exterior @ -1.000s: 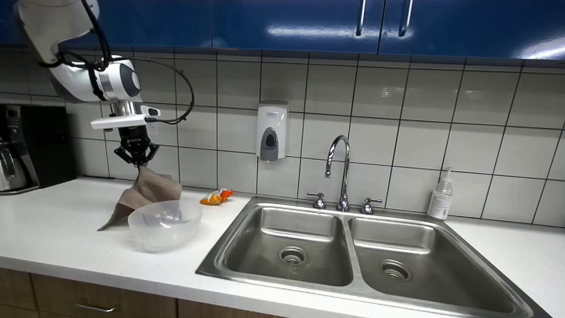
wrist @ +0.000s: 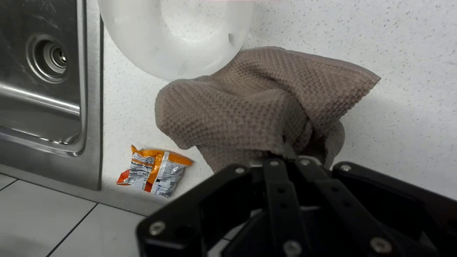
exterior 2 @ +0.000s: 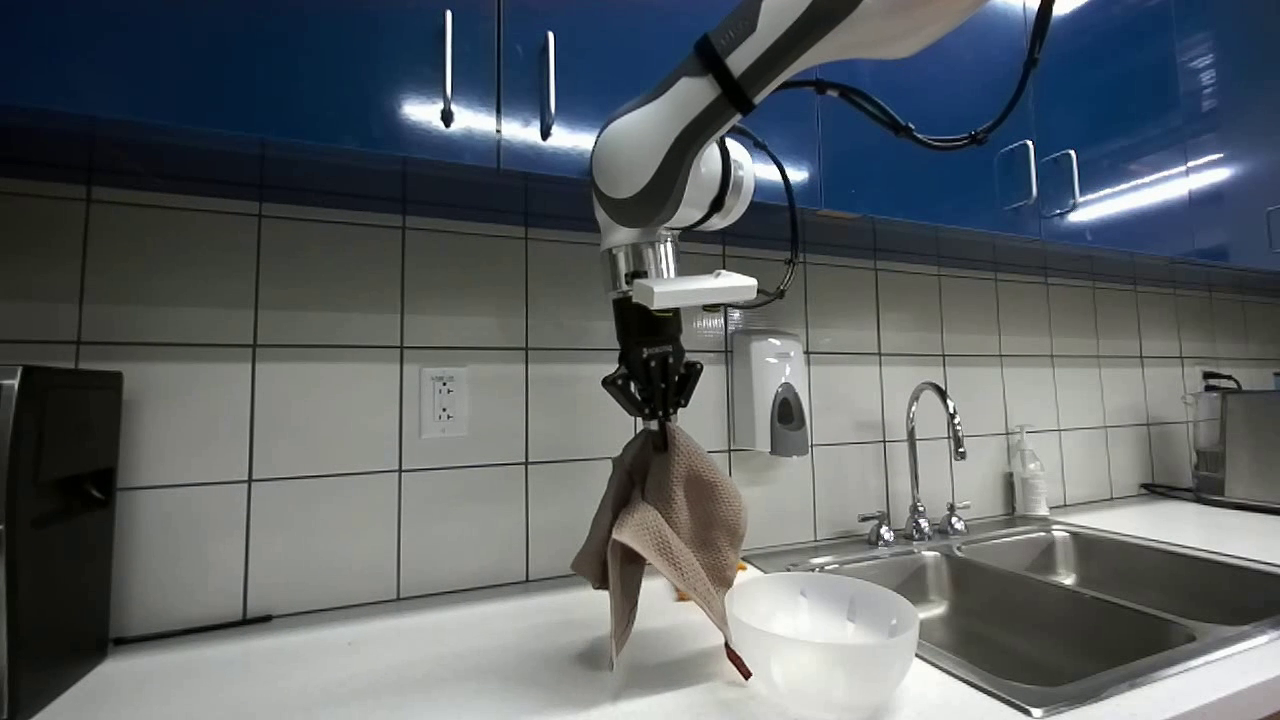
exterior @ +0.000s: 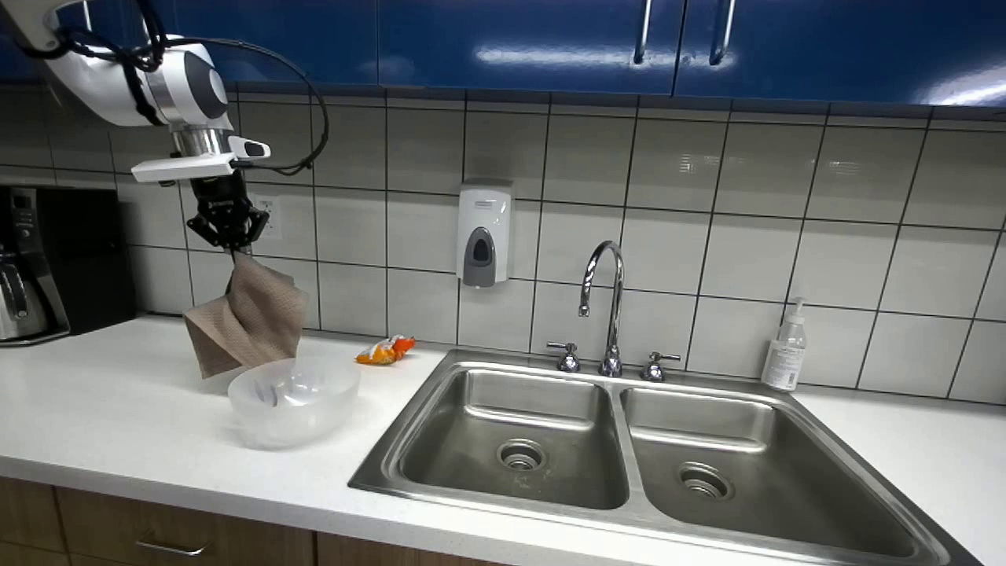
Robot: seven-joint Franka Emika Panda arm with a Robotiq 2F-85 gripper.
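Note:
A brown waffle-weave cloth hangs from my gripper, which is shut on a pinch of it. In the second exterior view the cloth drapes in folds below the fingertips, its lower corners hanging above the counter close to the bowl. The translucent white bowl stands upright on the counter, left of the sink. From the wrist, the cloth spreads out ahead of the gripper and overlaps the edge of the bowl. The pinched part is mostly hidden in the folds.
An orange snack packet lies between the bowl and the wall. The double sink with its faucet is to the right. A black coffee maker stands at the left. Open counter lies left of the bowl.
The gripper has risen and shifted a little left, carrying the cloth up. The cloth's lower end, spread on the counter earlier, now hangs higher. Bowl and packet have stayed put.

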